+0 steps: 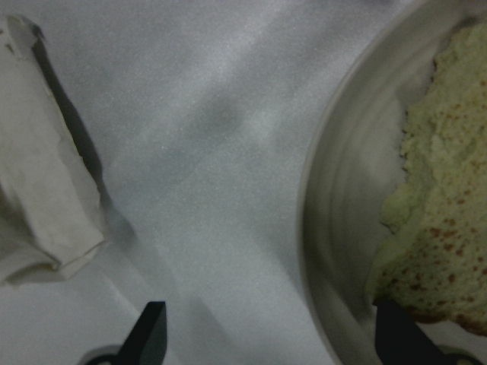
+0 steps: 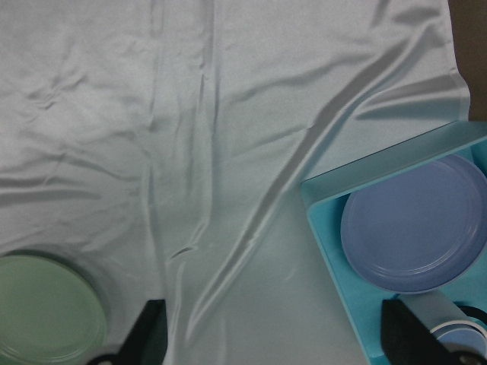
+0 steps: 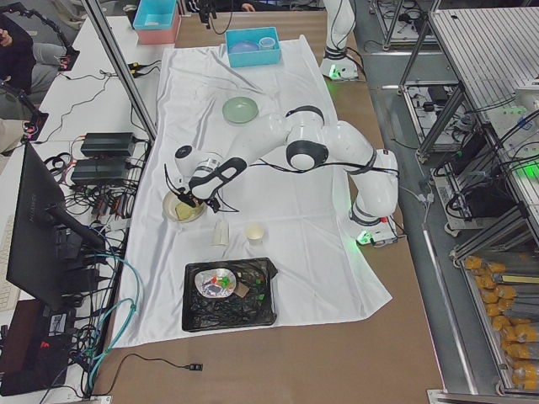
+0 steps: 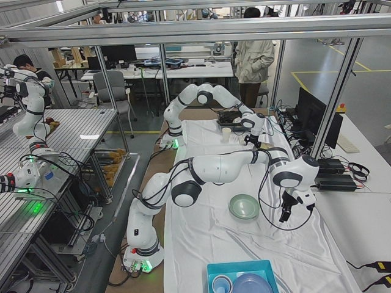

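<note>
My left gripper is open, low over a beige plate (image 3: pixel 170 208) holding a flat, browned pancake (image 1: pixel 437 236); one finger reaches the pancake's edge in the left wrist view, with nothing visibly gripped. A crumpled paper wrapper (image 1: pixel 42 152) lies beside the plate. My right gripper is open and empty, above the cloth between a green plate (image 2: pixel 46 304) and a blue bin (image 2: pixel 331 251), which holds a blue plate (image 2: pixel 415 220) and a cup (image 2: pixel 456 331).
A black tray (image 3: pixel 194 311) with a foil dish (image 3: pixel 215 283) sits at the near end, beside a small cream cup (image 3: pixel 254 232). Much of the white cloth is clear. A monitor and cables line the left side.
</note>
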